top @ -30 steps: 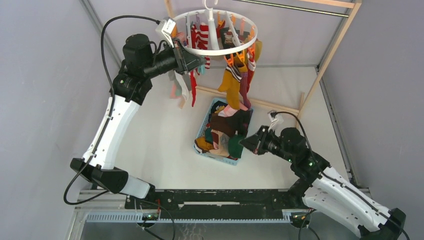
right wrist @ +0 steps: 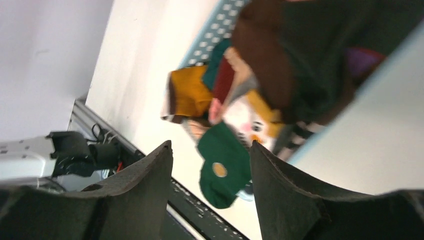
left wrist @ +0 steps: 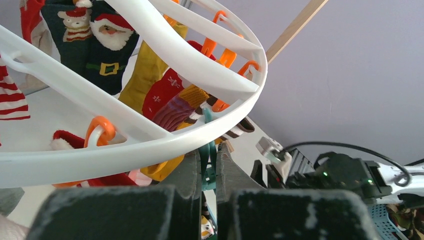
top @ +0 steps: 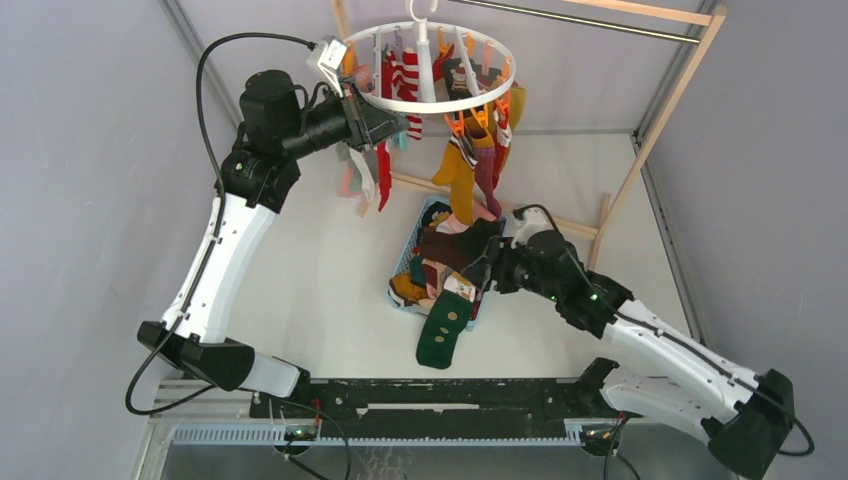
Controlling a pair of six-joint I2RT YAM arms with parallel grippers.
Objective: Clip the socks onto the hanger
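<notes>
The white ring hanger [top: 440, 106] hangs at the back, with several socks on orange clips around its rim. A teal clip [left wrist: 204, 155] at the rim is pinched by my left gripper, and its two fingers are close together around the clip. The blue basket [top: 402, 258] below is full of mixed socks. Over its front edge lies a dark green sock [top: 441, 335], reaching onto the white surface. Above the basket's right side is my right gripper, its fingers [right wrist: 156, 167] apart and holding nothing.
Wooden stand posts [top: 660, 130] rise at the right and behind the hanger. Clipped socks such as the mustard one [top: 455, 190] dangle above the basket's far end. White surface left and right of the basket is free.
My right arm moved a little to the left over the basket. The green sock went from inside the basket to draped out over its front edge. My left arm is nearly still.
</notes>
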